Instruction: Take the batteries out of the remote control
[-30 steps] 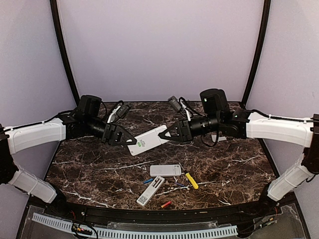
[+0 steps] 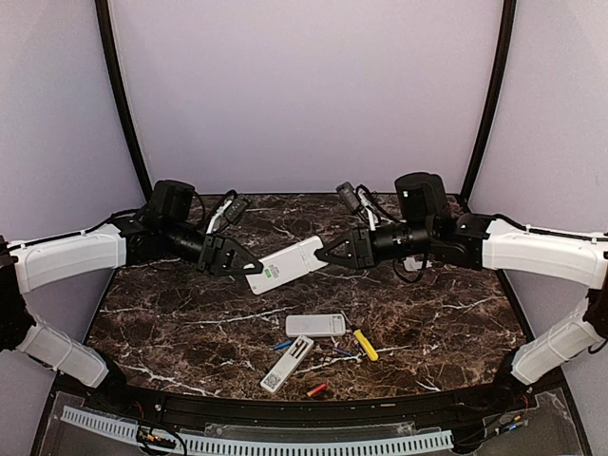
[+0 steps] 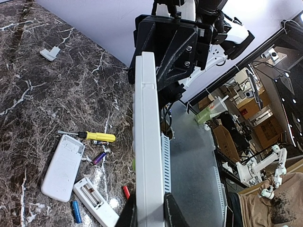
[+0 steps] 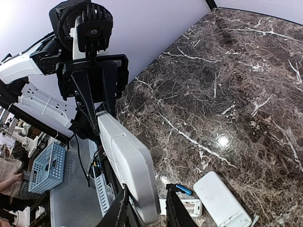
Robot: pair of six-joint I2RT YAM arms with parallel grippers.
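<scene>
A white remote [image 2: 285, 265] is held in the air between the grippers, its left end in my left gripper [image 2: 249, 268], which is shut on it. My right gripper [image 2: 328, 252] is at its right end; in the right wrist view its fingertips [image 4: 176, 208] show near that end, and whether they grip is unclear. Below on the table lie another white remote [image 3: 94, 201] with an open battery compartment, a white case [image 3: 61, 168], and loose batteries: blue [image 3: 76, 212], purple [image 3: 99, 158] and red [image 3: 126, 192].
A yellow screwdriver [image 2: 365, 345] lies right of the case. A small white piece [image 3: 50, 53] sits farther right on the marble table [image 2: 190, 332]. The left and rear areas of the tabletop are clear.
My right gripper and arm have moved to the right, and the held remote has shifted slightly right and up with the left gripper still on it. The table items are unchanged.
</scene>
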